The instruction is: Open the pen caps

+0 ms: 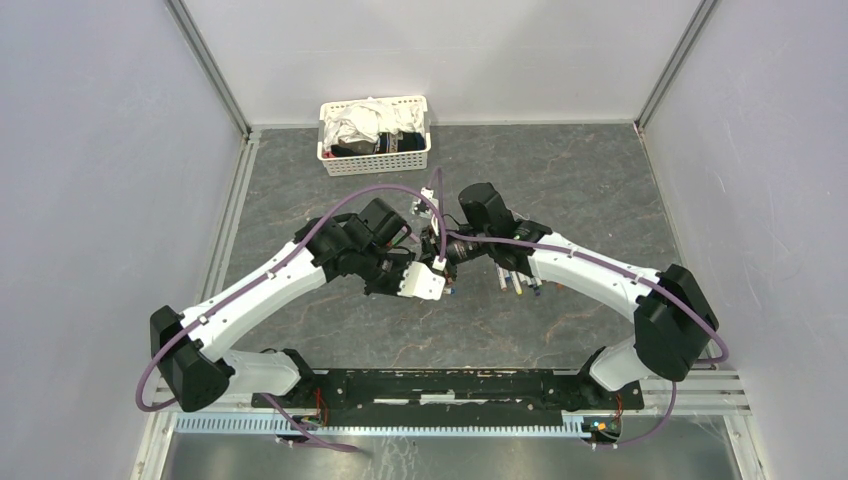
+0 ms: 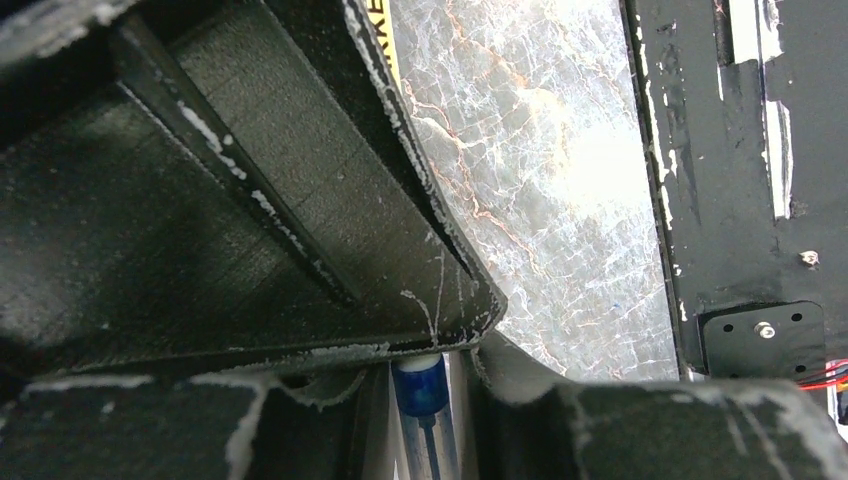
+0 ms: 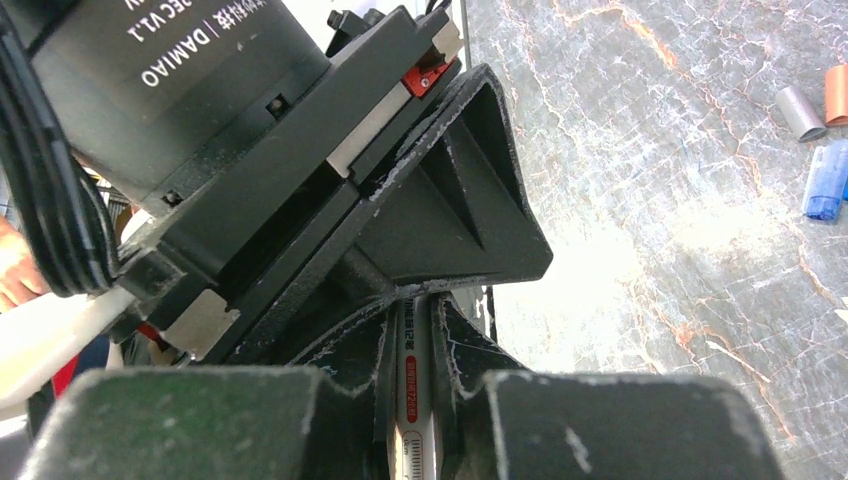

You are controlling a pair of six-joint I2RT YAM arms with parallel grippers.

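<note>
In the right wrist view my right gripper is shut on a pen, whose white barrel [image 3: 412,385] with a red label stands upright between the fingers. In the left wrist view a blue and clear pen part [image 2: 421,390] lies between the fingers of my left gripper. The fingers are close on both sides of it; whether they press on it cannot be told. From above, the two grippers meet near the middle of the table and hide the pen between them.
Several pens [image 1: 517,283] lie on the table below the right arm. In the right wrist view a grey cap [image 3: 800,113], an orange cap [image 3: 838,95] and a blue cap [image 3: 826,182] lie loose. A white basket [image 1: 375,165] with cloth stands at the back. The front of the table is clear.
</note>
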